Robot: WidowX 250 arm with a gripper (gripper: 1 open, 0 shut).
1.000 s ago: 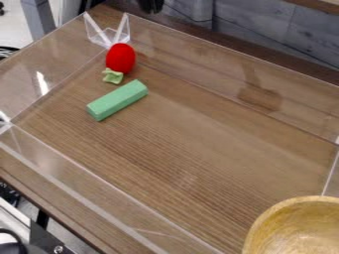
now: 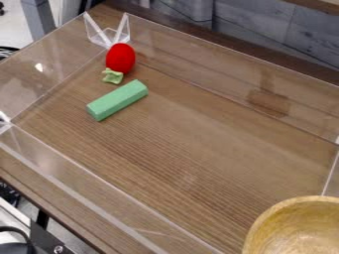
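On the wooden table, a green block (image 2: 117,100) lies diagonally at left of centre. Above it a red object (image 2: 121,57) with a small pale green piece (image 2: 114,75) at its lower end sits beside a clear or white wire-like item (image 2: 106,32). A round yellowish bowl (image 2: 294,230) is partly in view at the bottom right. The gripper is out of view.
A grey wall (image 2: 296,18) runs along the back right of the table. The middle and lower parts of the wooden surface are clear. Dark cables and fittings show beyond the table's lower-left edge.
The dark gripper part seen at the top edge a second ago has moved out of view. The objects on the table have not moved.
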